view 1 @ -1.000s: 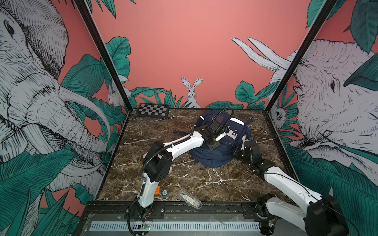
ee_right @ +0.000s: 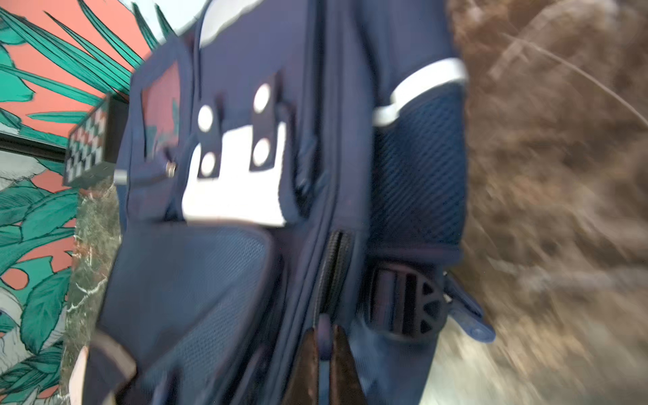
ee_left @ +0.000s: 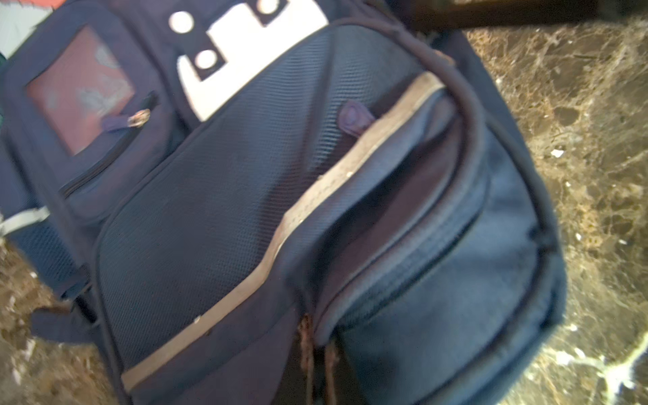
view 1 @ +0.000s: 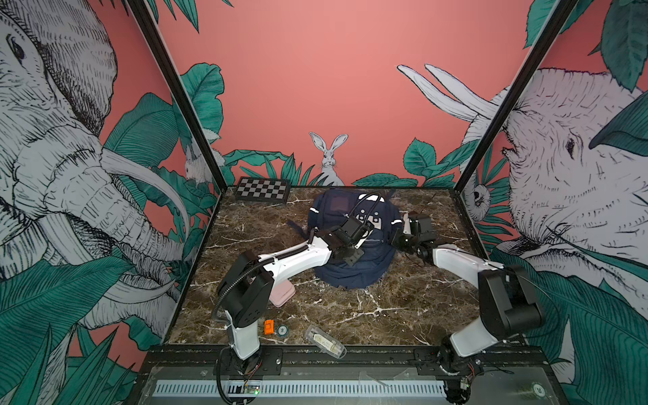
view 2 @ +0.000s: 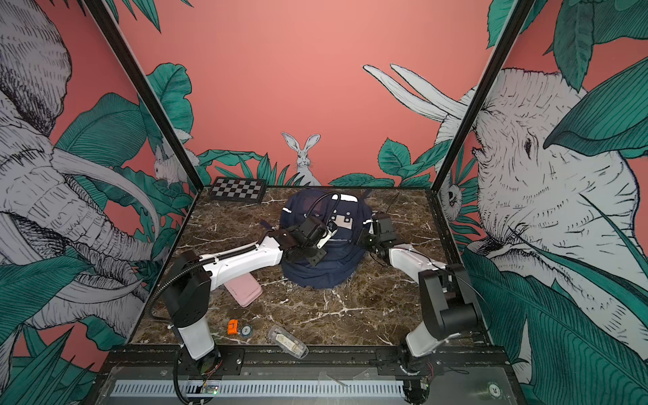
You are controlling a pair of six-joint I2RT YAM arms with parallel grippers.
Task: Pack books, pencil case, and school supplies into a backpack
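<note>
A navy backpack (view 1: 354, 273) lies on the marble tabletop, its front facing up. In the left wrist view, my left gripper is shut with its tips on a fold at the front pocket's edge; the fold runs in between them. At the bag's right side, my right gripper is shut on a small zipper pull (ee_right: 324, 336), just below a dark zipper (ee_right: 332, 270). A pink pencil case (view 1: 283, 292) lies by the left arm, partly covered by it. Near the front edge are a small orange item (view 1: 268, 326), a round item (view 1: 282, 331) and a clear case (view 1: 326, 341).
A checkered board (view 1: 262, 189) sits at the back left corner. A black buckle (ee_right: 405, 300) hangs at the bag's side, below a mesh side pocket (ee_right: 420, 182). Tabletop is free at the front right.
The backpack has shifted left and turned to lie straighter. My right gripper has moved up and left along its side, and the left arm leftward, showing more of the pink case.
</note>
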